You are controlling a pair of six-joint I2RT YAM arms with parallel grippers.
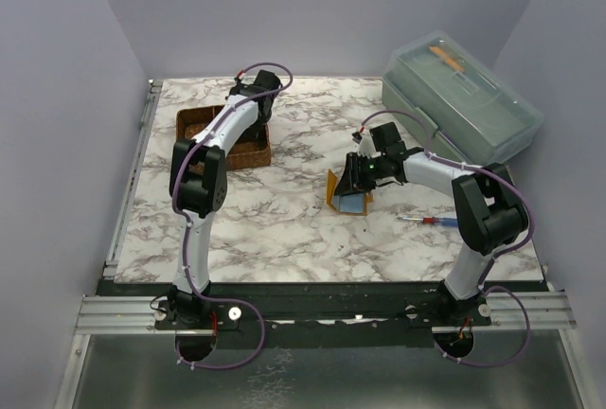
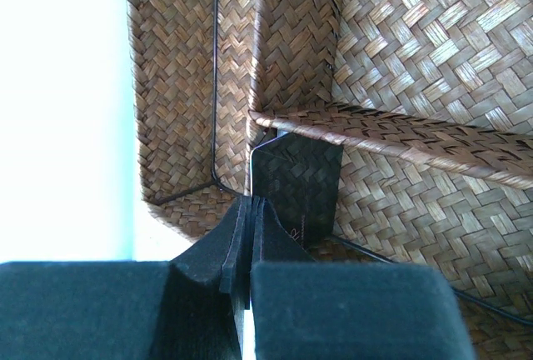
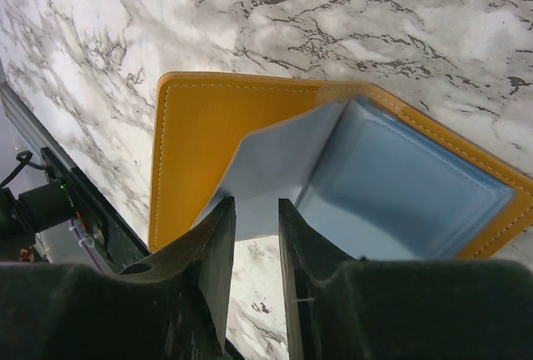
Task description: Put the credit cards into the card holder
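The card holder (image 3: 200, 127), yellow with light blue-grey pockets, stands opened on the marble table, also visible in the top view. Over it is my right gripper, its fingertips apart and its left finger against a raised grey pocket flap (image 3: 275, 160). In the left wrist view a dark card (image 2: 296, 181) leans on edge in a woven basket corner, beside a divider. My left gripper is shut, its tips at the card's near edge; whether the edge lies between them cannot be made out.
The woven basket (image 1: 260, 159) with dividers stands at the back left. A clear-lidded box (image 1: 464, 97) fills the back right, and a blue-and-red pen-like tool (image 1: 431, 221) lies at the right. Bare marble lies between basket and holder.
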